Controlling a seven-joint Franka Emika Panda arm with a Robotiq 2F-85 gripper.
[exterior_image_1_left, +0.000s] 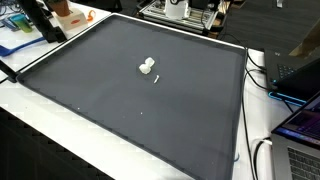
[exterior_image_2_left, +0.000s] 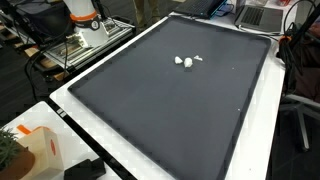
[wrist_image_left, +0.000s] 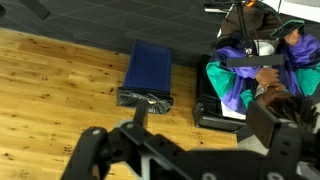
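Observation:
Small white pieces (exterior_image_1_left: 147, 66) lie close together on the dark grey mat (exterior_image_1_left: 130, 110), toward its far side. A smaller white bit (exterior_image_1_left: 156, 79) rests just beside them. Exterior view 2 shows the same white pieces (exterior_image_2_left: 187, 62) near the mat's far end. My gripper is open in the wrist view, its black fingers wide apart with nothing between them. That view faces a wooden floor, away from the mat, and neither exterior view shows the gripper.
A white-topped table edge (exterior_image_2_left: 258, 140) surrounds the mat. Laptops (exterior_image_1_left: 298, 125) and cables stand along one side. A wooden box (exterior_image_2_left: 38, 150) sits at the near left corner. The wrist view shows a person in a colourful jacket. Most of the mat is bare.

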